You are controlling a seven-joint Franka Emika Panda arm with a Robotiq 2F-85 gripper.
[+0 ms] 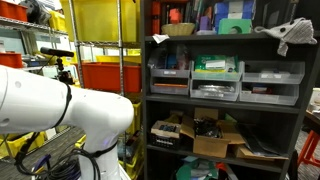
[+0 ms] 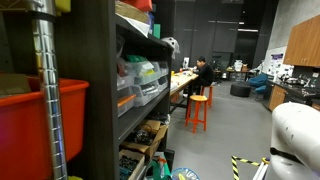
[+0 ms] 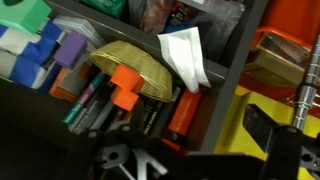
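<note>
In the wrist view my gripper stands open, its dark fingers apart along the lower part of the picture. Beyond them is the upper shelf, with a woven basket (image 3: 138, 66) and an orange block-like thing (image 3: 126, 80) beside it. A white cloth or paper piece (image 3: 187, 57) hangs over the shelf's edge; exterior view 1 shows a small white piece (image 1: 160, 38) at that edge too. Nothing shows held between the fingers. Only the white arm (image 1: 65, 105) appears in exterior view 1, the gripper itself being out of its frame.
Clear plastic bins (image 1: 214, 68) fill the middle shelf, with open cardboard boxes (image 1: 207, 128) below. A grey patterned cloth (image 1: 291, 35) hangs at the top right. A metal rack (image 3: 306, 85) with orange and yellow bins stands close on the wrist view's right.
</note>
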